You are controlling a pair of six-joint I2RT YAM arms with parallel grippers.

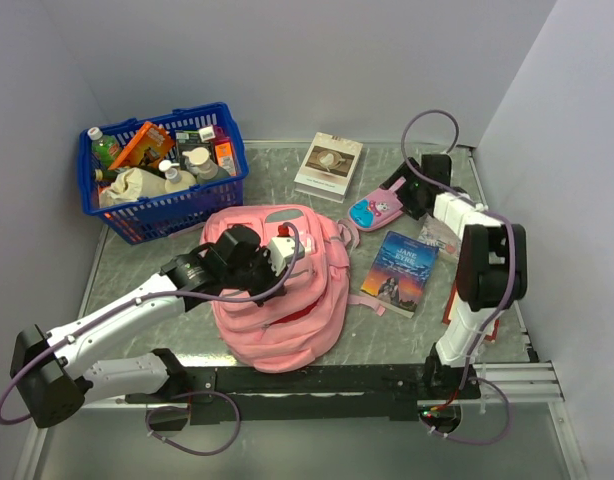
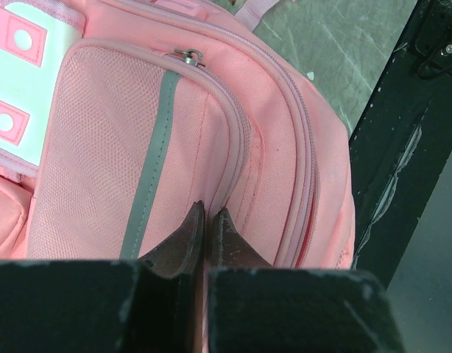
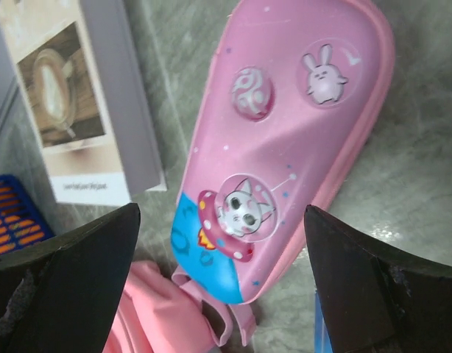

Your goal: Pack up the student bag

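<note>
A pink backpack [image 1: 252,335] lies front up on the table, left of centre. My left gripper is shut on a fold of its front pocket, close to the pocket's edge seam. Farther back and to the right is a pink pencil case [image 3: 277,132] with a blue end and cartoon animals, flat on the table. My right gripper is open over it; the case shows between the spread fingers, with nothing gripped. The Jane Eyre book [image 1: 400,272] lies right of the backpack.
A thick pale book [image 1: 329,168] lies behind the backpack. The blue basket [image 1: 157,220], full of bottles and boxes, stands at the back left. My right arm partly covers a floral book [image 1: 442,238] and a red-edged book [image 1: 490,328].
</note>
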